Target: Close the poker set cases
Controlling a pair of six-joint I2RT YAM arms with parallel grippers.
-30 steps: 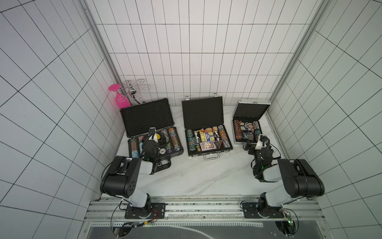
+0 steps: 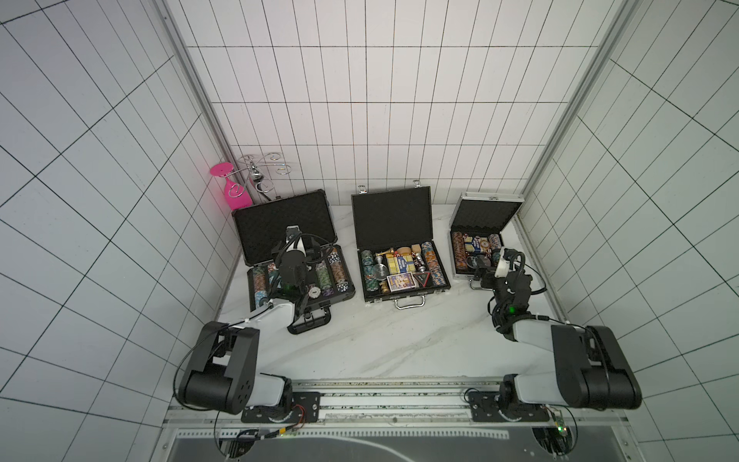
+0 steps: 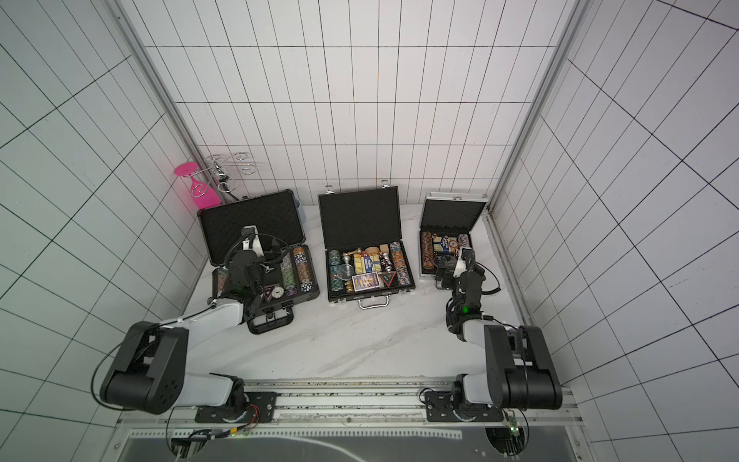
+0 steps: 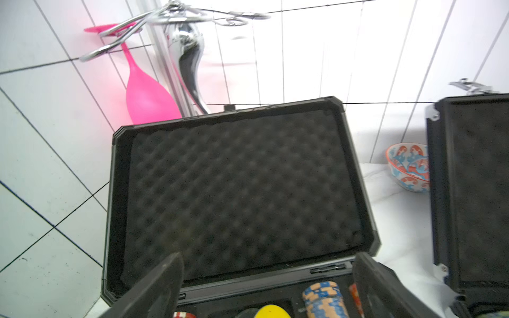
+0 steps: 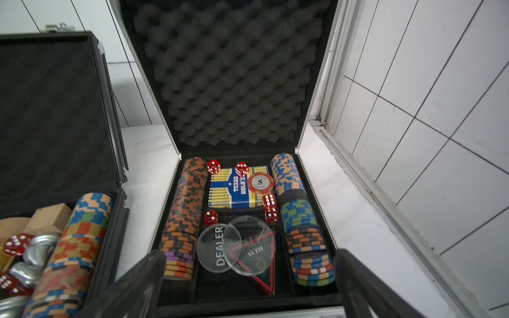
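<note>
Three poker cases stand open with lids raised: the large left case (image 2: 283, 217), the middle case (image 2: 391, 215) and the small silver case (image 2: 486, 214). Chips, cards and dealer discs fill their trays. My left gripper is open above the left case's tray, facing its foam-lined lid (image 4: 238, 190). My right gripper is open at the front of the small case, before its chips and dealer disc (image 5: 212, 249); its foam lid (image 5: 233, 74) stands upright behind.
A pink vase (image 2: 236, 194) and chrome rack (image 2: 261, 161) stand behind the left case. A patterned bowl (image 4: 408, 172) sits behind, between two cases. Bare marble (image 2: 400, 338) lies in front of the cases, with tiled walls around.
Both arms have risen and moved forward toward the back wall, bringing the grippers slightly farther over the left and small cases. The cases look unchanged.
</note>
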